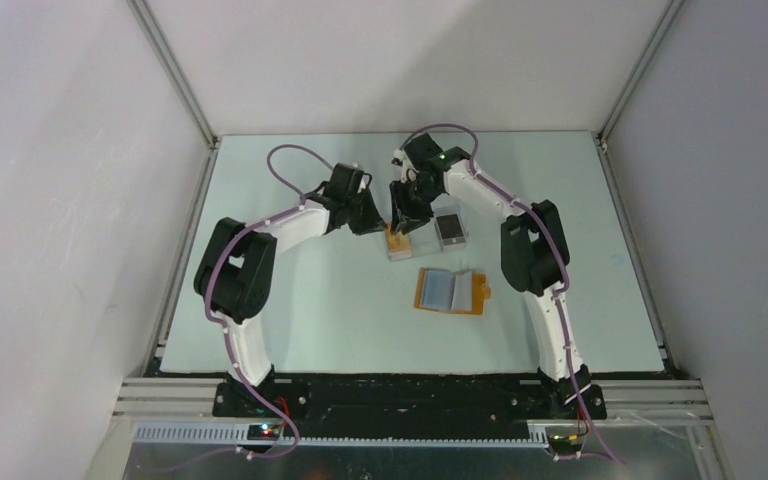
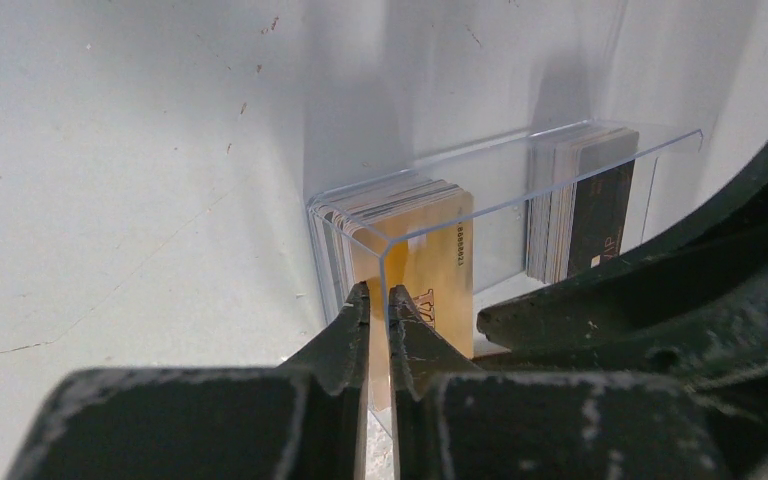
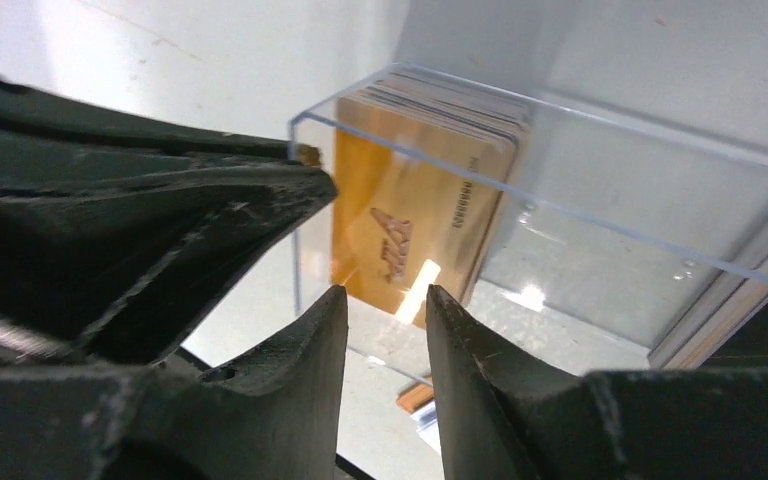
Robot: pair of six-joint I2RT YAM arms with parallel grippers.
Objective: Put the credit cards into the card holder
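Note:
A clear plastic box (image 2: 520,150) holds a stack of gold cards (image 2: 440,255) at one end and a stack of dark cards (image 2: 600,215) at the other. My left gripper is shut on the box's near corner wall, beside the gold cards. My right gripper stands open above the gold stack, its fingertips (image 3: 335,310) apart, with no card seen held between them. The orange card holder (image 1: 481,292) lies open on the table in the top view, its clear sleeves (image 1: 437,289) showing.
In the top view the dark cards (image 1: 451,229) lie right of the grippers, inside the box. The pale table (image 1: 340,310) is clear to the front left and far right. Both grippers are close together at the box.

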